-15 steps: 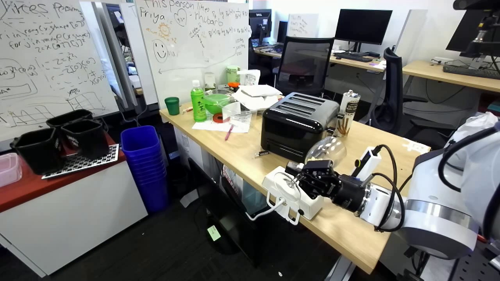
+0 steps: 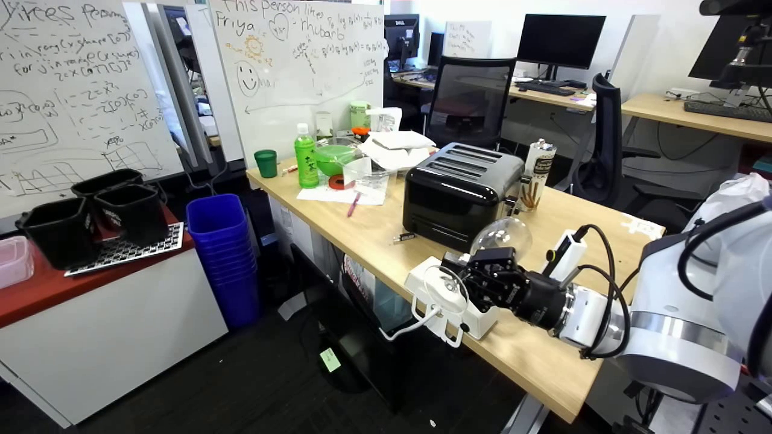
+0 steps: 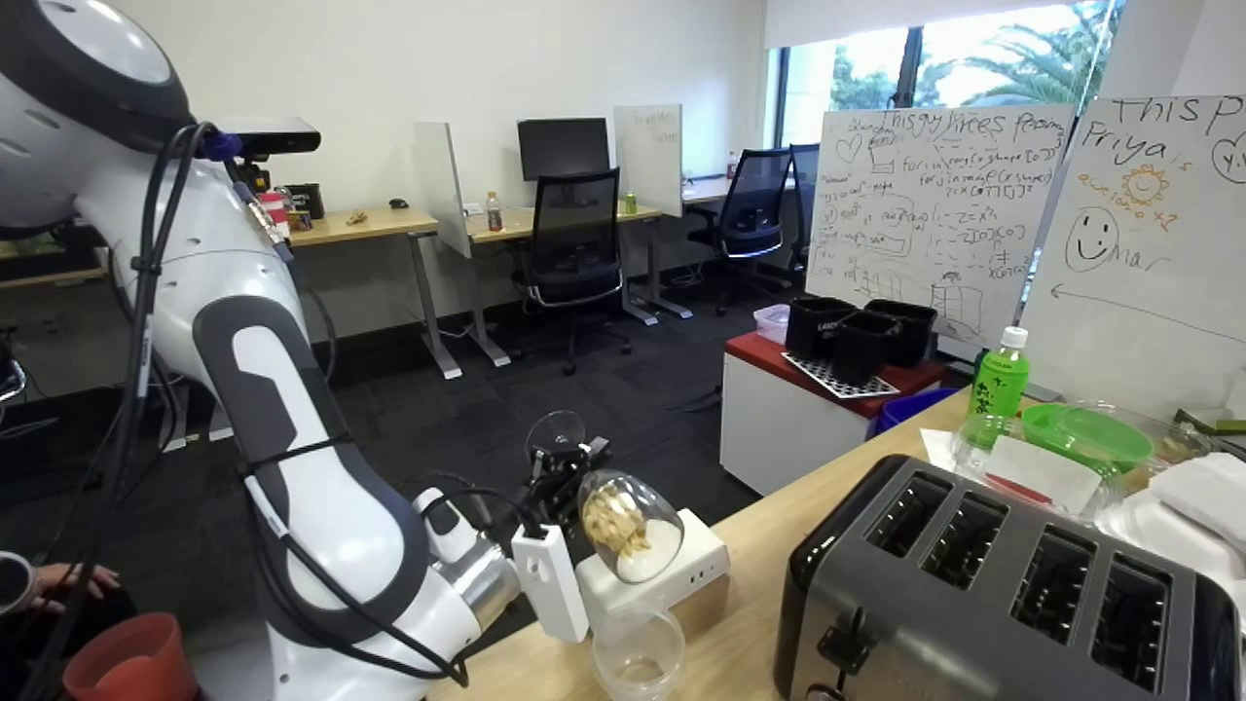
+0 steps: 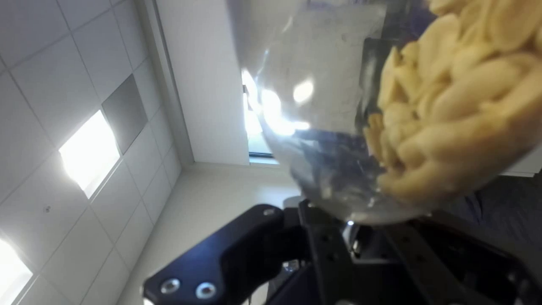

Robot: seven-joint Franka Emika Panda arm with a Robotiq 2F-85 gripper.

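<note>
A clear rounded glass container (image 3: 632,526) with peanuts (image 3: 615,515) inside leans at a tilt above the white power strip (image 3: 706,554) on the table edge. My black gripper (image 3: 568,477) is shut on its near side. In exterior view 1 the clear glass (image 2: 504,237) rises just above the gripper (image 2: 474,278), whose body hides most of the contents. The wrist view has the peanuts (image 4: 457,106) large at the upper right, with the glass wall coming down to the dark fingers (image 4: 330,249); the exact contact is blurred.
A black toaster (image 2: 463,194) stands close behind the glass. An empty clear cup (image 3: 639,654) is on the table near the power strip. A green bottle (image 2: 306,158) and several containers crowd the far end. Bare tabletop (image 2: 553,358) lies at the near end.
The glass has shifted slightly down and left in exterior view 1, and the gripper has moved a little with it. The toaster and the table's other objects have stayed put.
</note>
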